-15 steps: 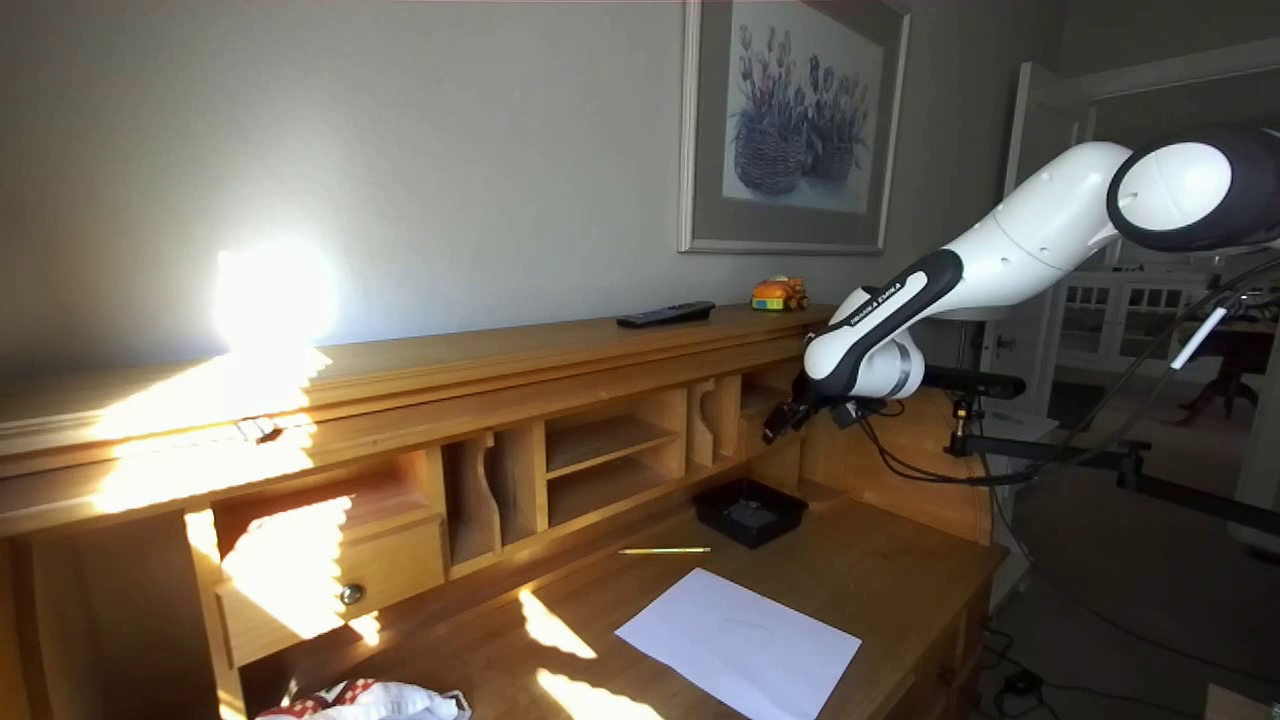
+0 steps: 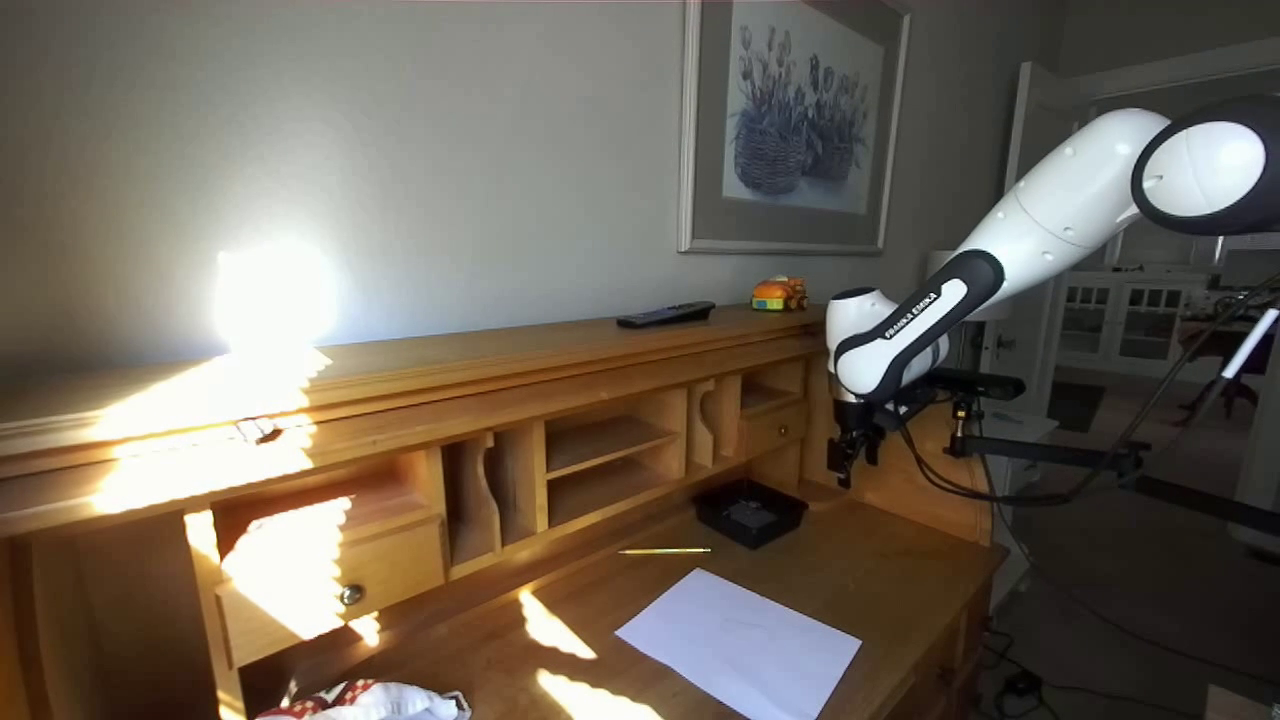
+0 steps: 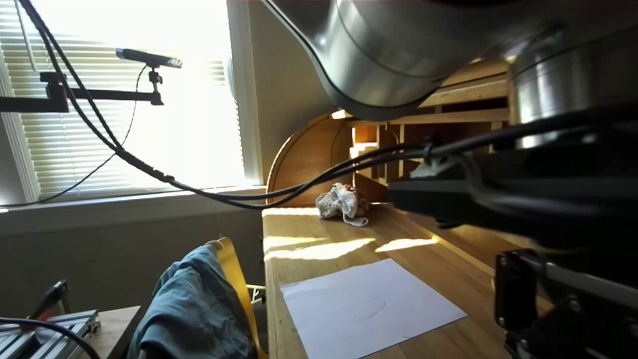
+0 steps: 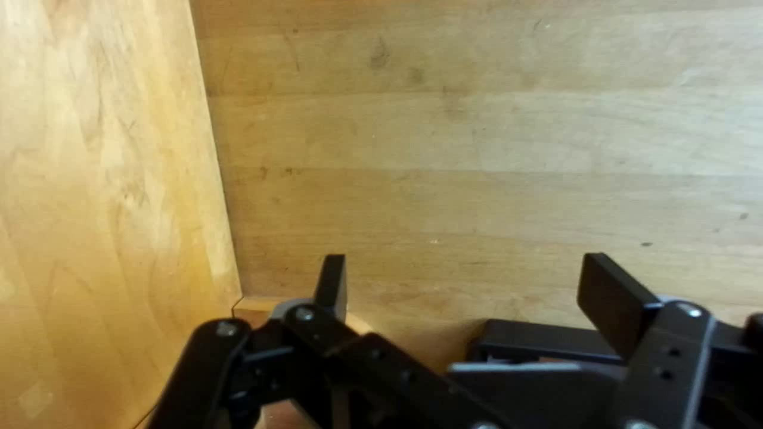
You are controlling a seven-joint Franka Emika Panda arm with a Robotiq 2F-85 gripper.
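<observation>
My gripper stands open in the wrist view, its two fingers wide apart with bare wood and an edge of the black tray visible between them. In exterior view 1 the gripper (image 2: 853, 462) points down above the right end of the wooden desk (image 2: 912, 546), clear of its surface. A black tray (image 2: 751, 514) lies at the back of the desk, to the left of the gripper. In front of the tray are a yellow pencil (image 2: 663, 551) and a white sheet of paper (image 2: 741, 648). The paper (image 3: 371, 311) bears a faint curved line in exterior view 2.
Cubbyholes and small drawers (image 2: 348, 594) line the desk's back. A remote (image 2: 666, 314) and an orange toy truck (image 2: 780, 294) rest on the top shelf. A cloth bag (image 3: 344, 202) sits at the far end. The wooden side panel (image 4: 93, 214) is close to the gripper.
The gripper has moved right, away from the cubbyholes, and swung from slanting leftward to pointing down. The upper arm has risen. The tray, pencil and paper have not moved.
</observation>
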